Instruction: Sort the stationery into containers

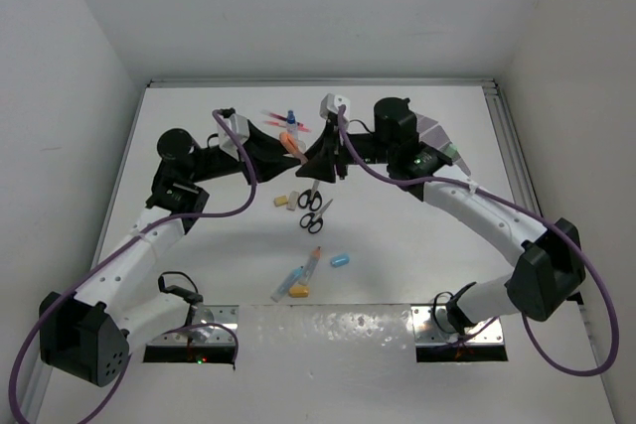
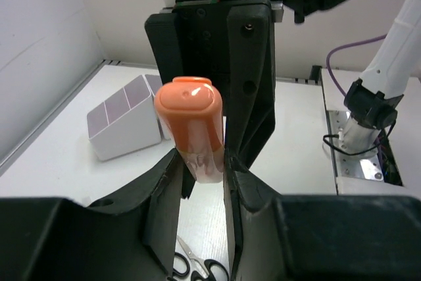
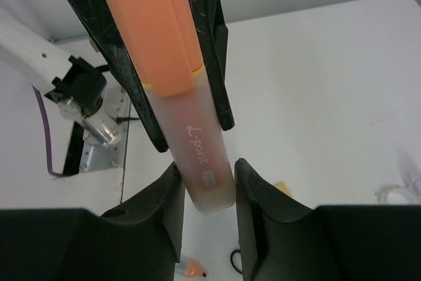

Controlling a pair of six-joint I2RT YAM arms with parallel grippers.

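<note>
An orange highlighter with a clear body marked "L-point" [image 3: 191, 149] is held upright-to-tilted between my two grippers above the table's middle, also seen as orange in the top view [image 1: 293, 146]. My left gripper and my right gripper meet at it from opposite sides; whether each is clamped or loose is hard to tell. Below lie scissors [image 1: 316, 223], small yellow [image 1: 281, 201] and blue [image 1: 339, 259] pieces, several pens [image 1: 288, 283] at the front and red pens [image 1: 278, 116] at the back.
A grey divided container stands at the back right, partly behind the right arm in the top view. The table's left and front-right areas [image 1: 407, 255] are clear. Walls enclose the table at the back and sides.
</note>
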